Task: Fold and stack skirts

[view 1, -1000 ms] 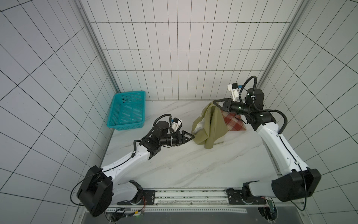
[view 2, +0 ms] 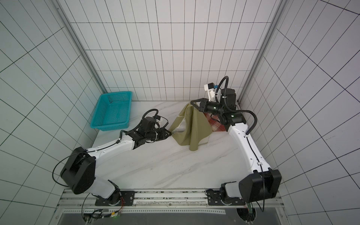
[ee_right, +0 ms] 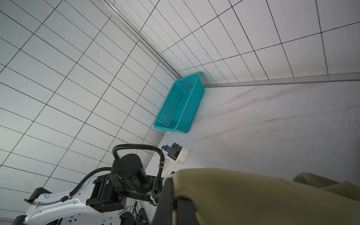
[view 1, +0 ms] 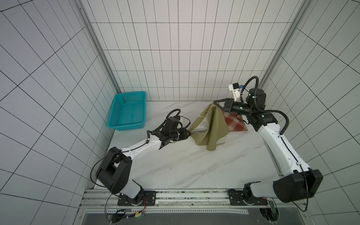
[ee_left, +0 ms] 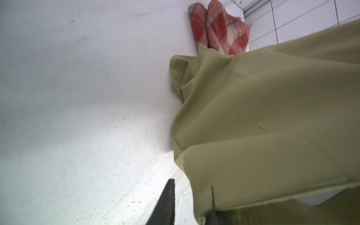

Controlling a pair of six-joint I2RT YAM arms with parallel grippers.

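Observation:
An olive-green skirt (view 1: 215, 127) hangs from my right gripper (view 1: 215, 102), its lower end reaching the table. In the right wrist view the fingers of that gripper are closed on the cloth's top corner. My left gripper (view 1: 189, 133) is at the skirt's left edge. Seen from the left wrist, a corner of the skirt (ee_left: 262, 165) hangs between its fingers, which stand apart; one dark finger (ee_left: 165, 206) is to the left of the cloth and the other lies against it. A pale inner face shows through the skirt's opening.
A folded red plaid cloth (view 1: 236, 123) lies on the table behind the skirt, partly covered by the right arm. The teal basket (view 1: 144, 112) stands at the back left. The front of the marble-patterned table (view 1: 180, 165) is bare.
My left gripper is at the skirt's left corner, which now spreads further left. The right arm stays put.

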